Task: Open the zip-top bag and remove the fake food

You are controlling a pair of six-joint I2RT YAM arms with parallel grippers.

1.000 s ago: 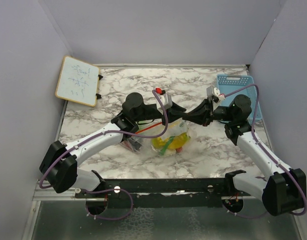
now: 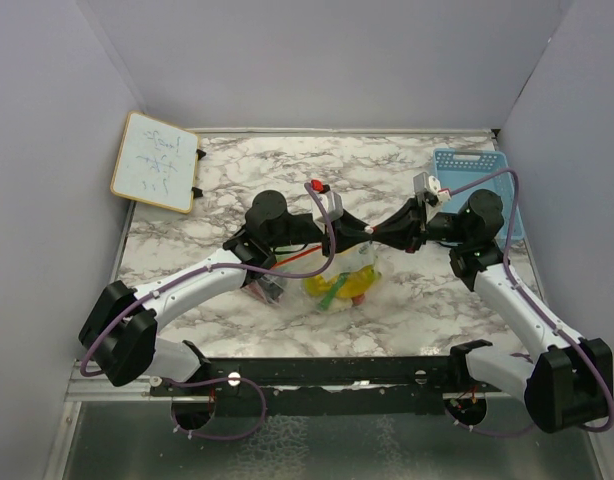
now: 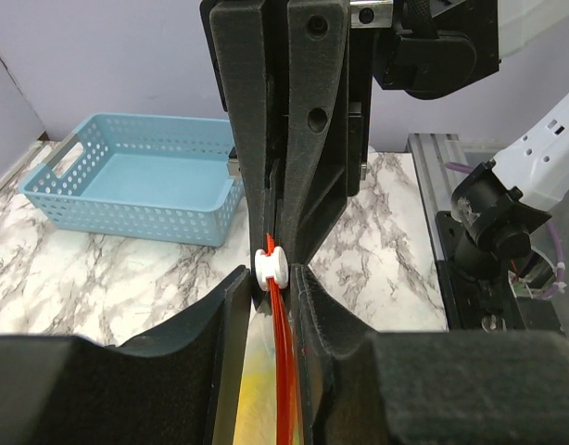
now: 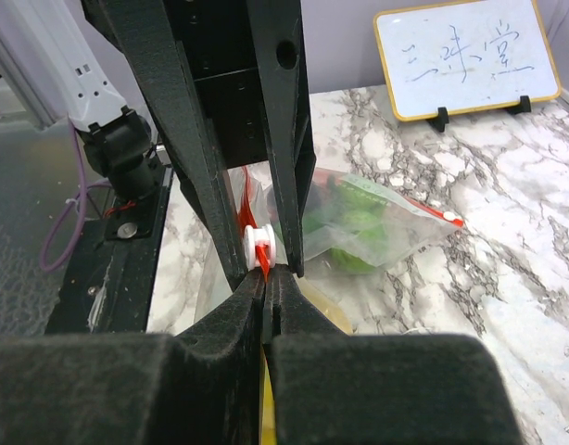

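The clear zip bag [image 2: 349, 262] lies under both grippers, with yellow fake food [image 2: 325, 284] and a green piece [image 2: 333, 294] showing through. Its red zip strip [image 3: 282, 371] has a white slider [image 3: 271, 268] near the end. In the right wrist view, the fingers of my left gripper stand apart on either side of the slider. My right gripper [image 2: 379, 235] meets it from the other side, its tips shut on the red zip end just beyond the slider. Whether the zip is parted is hidden by the grippers.
A blue basket [image 2: 471, 160] stands at the back right, its inside bare where visible. The whiteboard [image 2: 156, 162] is at the back left. Marble table [image 2: 287, 160] behind the arms is clear.
My left gripper has shifted slightly toward the front of the table, its tips now lower at the slider. The right arm and the bag look the same.
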